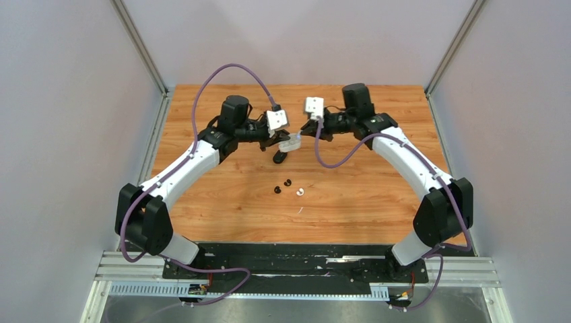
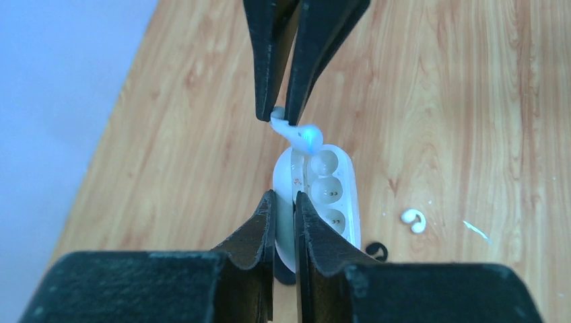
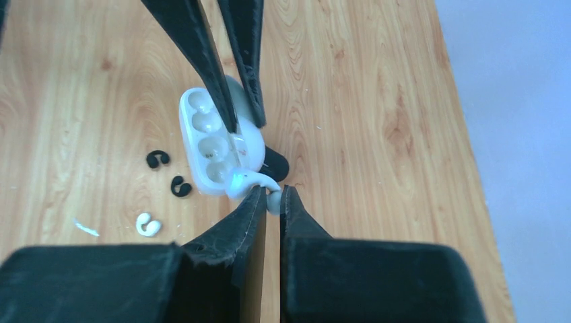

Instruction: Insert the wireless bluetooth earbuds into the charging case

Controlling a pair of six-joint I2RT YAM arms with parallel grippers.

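My left gripper is shut on a white case (image 2: 330, 192) with several round recesses, held in the air near the table's middle. Just beyond its end, my right gripper is shut on a white earbud, which has a bluish glint in the left wrist view. The earbud is outside the case, close to it; whether they touch I cannot tell. Below lie a loose white piece (image 1: 300, 192), two small black pieces (image 3: 157, 159) (image 3: 180, 186) and a larger dark oblong object (image 1: 280, 157).
A thin white strip (image 1: 300, 210) lies toward the front of the wooden table (image 1: 350, 208). The table is clear at both sides beneath the arms. Purple cables loop over both arms.
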